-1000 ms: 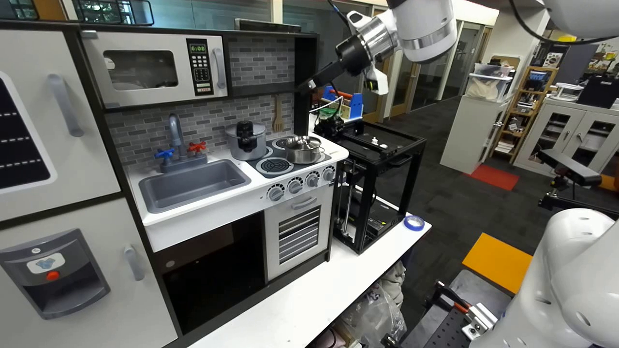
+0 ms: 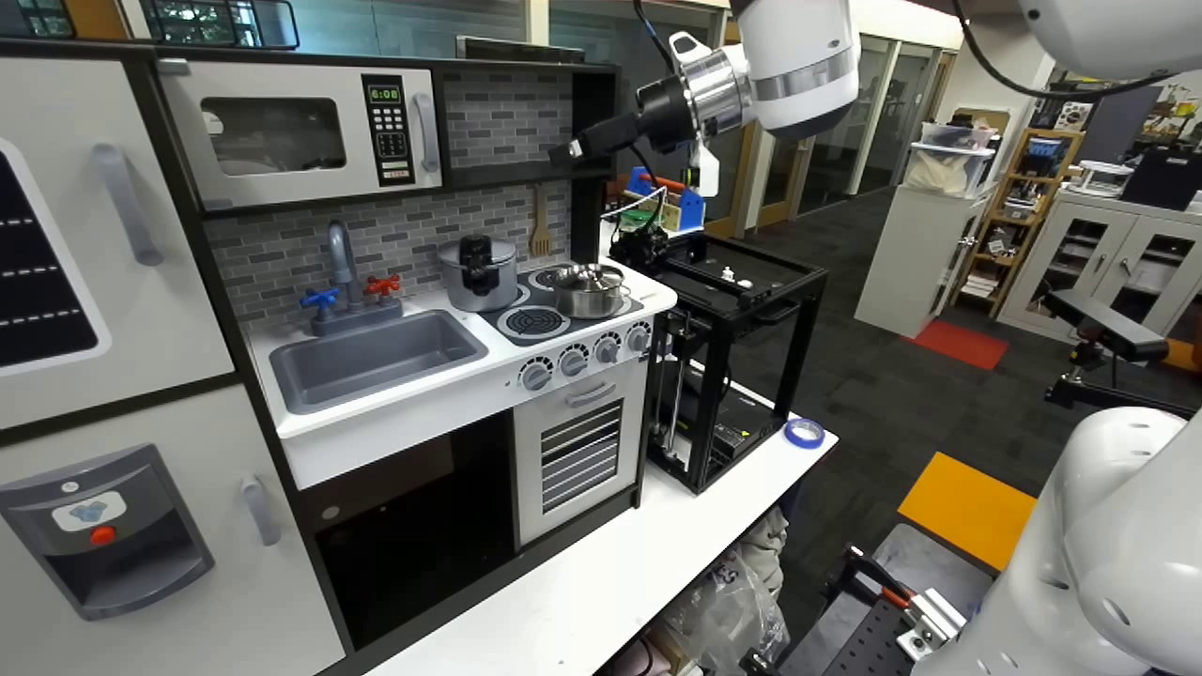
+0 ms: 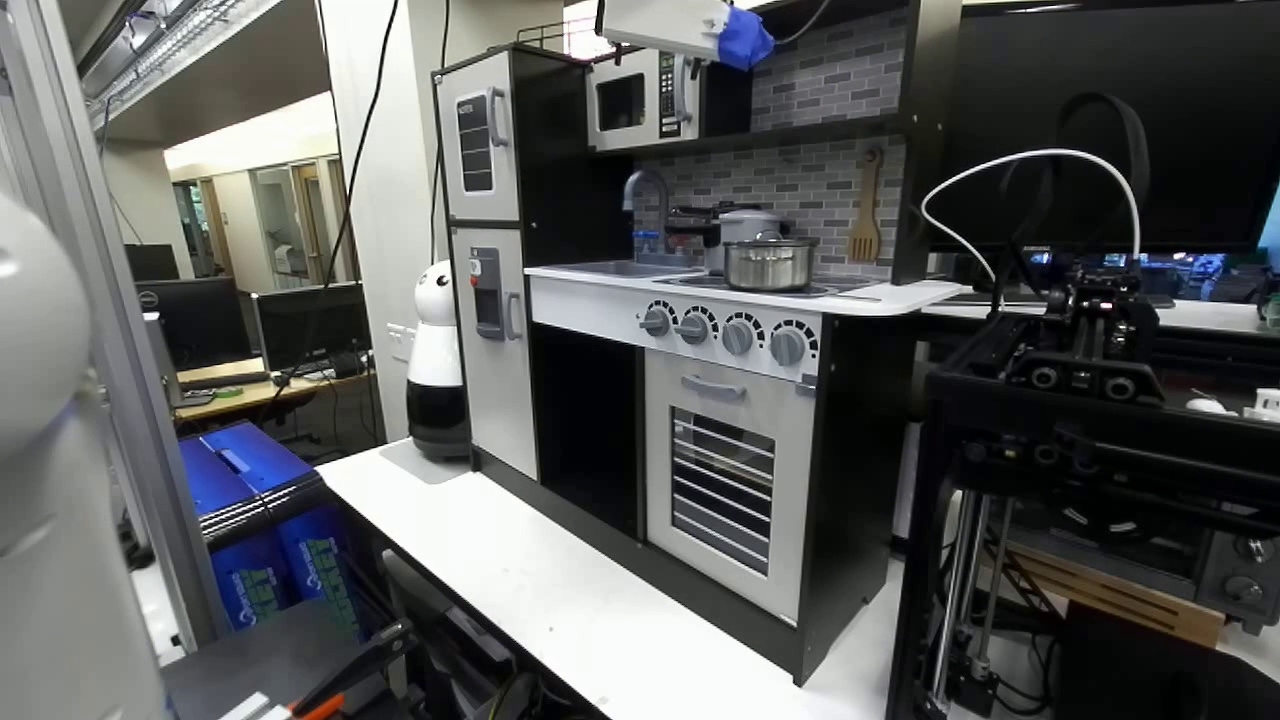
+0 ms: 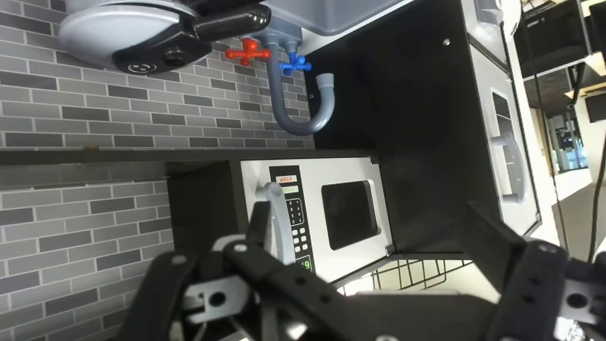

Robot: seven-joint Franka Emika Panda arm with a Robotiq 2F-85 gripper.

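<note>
High in front of the toy kitchen's upper shelf, my gripper point(image 2: 569, 151) points left toward the microwave point(image 2: 295, 133). Seen from the wrist, the gripper is open, its dark fingers point(image 4: 260, 224) wide apart and nothing held between them. The microwave's door is closed, and its grey handle point(image 4: 279, 219) appears beyond the left finger, partly covered by it. I cannot tell whether they touch in that view; exterior view 1 shows a clear gap to the handle point(image 2: 425, 131). Part of the arm point(image 3: 672, 26) crosses the top of exterior view 2, where the fingers are not distinguishable.
A lidded grey pot point(image 2: 479, 272) and a steel pot point(image 2: 588, 291) stand on the stove, right of the sink point(image 2: 377, 359). A wooden spatula point(image 3: 866, 210) hangs on the brick-patterned wall. The shelf point(image 2: 507, 174) right of the microwave looks empty. A black frame machine point(image 2: 732, 282) stands to the right.
My gripper and arm have shifted left toward the microwave, and the gripper lies flatter than before. Microwave, pots and the rest of the kitchen look unchanged.
</note>
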